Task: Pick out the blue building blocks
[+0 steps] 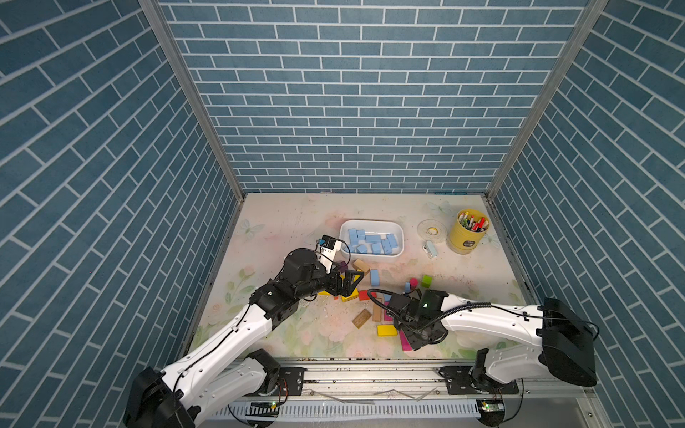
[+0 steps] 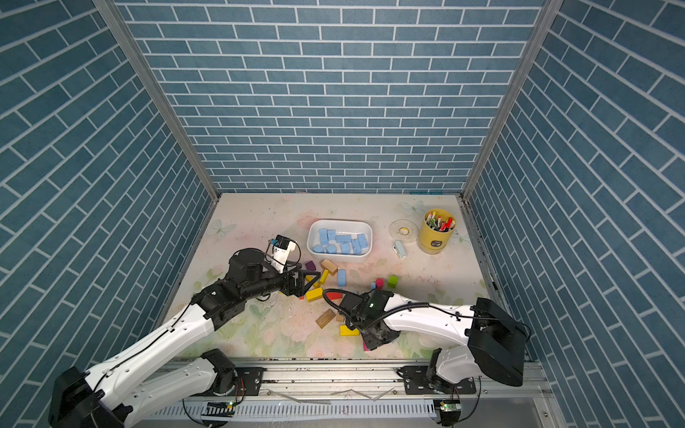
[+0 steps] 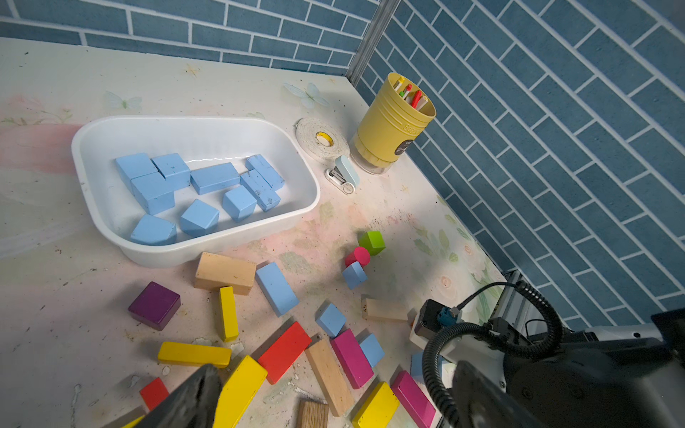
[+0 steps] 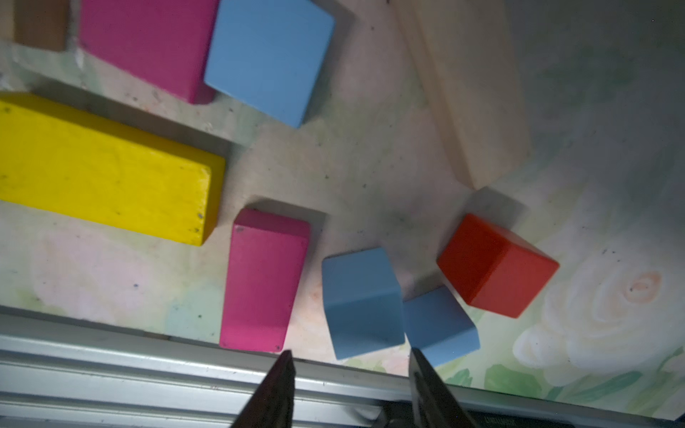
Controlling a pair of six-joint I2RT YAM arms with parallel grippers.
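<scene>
Several blue blocks lie in the white tray (image 3: pixel 107 207). On the table a long blue block (image 3: pixel 277 288) and a small blue block (image 3: pixel 331 319) lie in front of it. The right wrist view shows two more side by side, a larger blue block (image 4: pixel 362 303) and a smaller blue block (image 4: pixel 441 326). My right gripper is just short of them, fingers apart, nothing seen between. Another blue block (image 4: pixel 269 57) touches a magenta one. Over the loose blocks at the left, my left gripper is open and empty.
A magenta block (image 4: pixel 264 281) and a red block (image 4: pixel 497 265) flank the blue pair. The metal table edge (image 4: pixel 142 360) runs close by. A yellow pen bucket (image 3: pixel 392 125) and a stapler (image 3: pixel 344 174) stand at the back right. The table left of the tray is clear.
</scene>
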